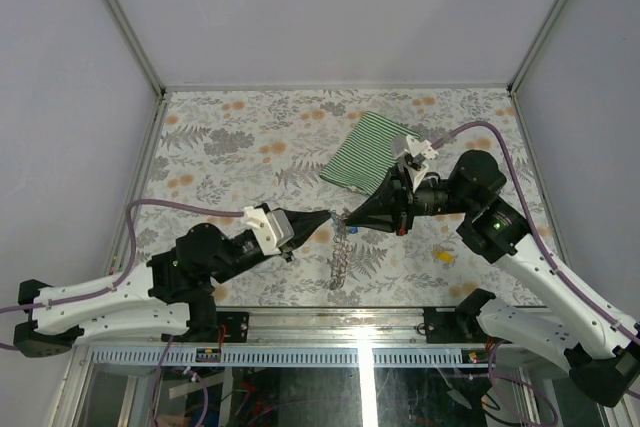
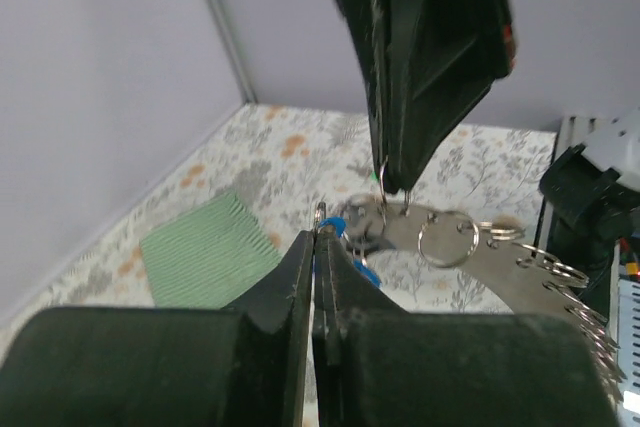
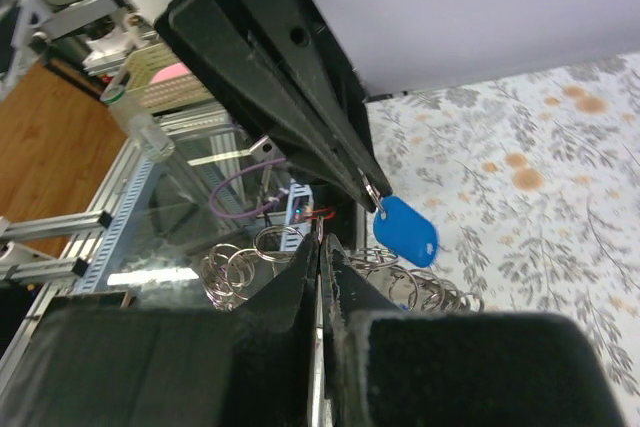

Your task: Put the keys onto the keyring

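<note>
In the top view my left gripper (image 1: 329, 214) and right gripper (image 1: 347, 219) face each other, their tips almost meeting. The left one is shut on the thin metal loop of a blue key tag (image 3: 408, 232); that tag hangs beyond its tips in the right wrist view. My right gripper is shut on a thin ring of the keyring chain (image 1: 340, 262), which dangles below it. Several linked metal rings (image 2: 447, 239) show under the right fingers in the left wrist view. Whether the tag's loop touches the chain I cannot tell.
A green striped cloth (image 1: 372, 152) lies behind the grippers on the floral surface. Off to the right sits a small yellow item (image 1: 444, 257). The left half of the surface is clear.
</note>
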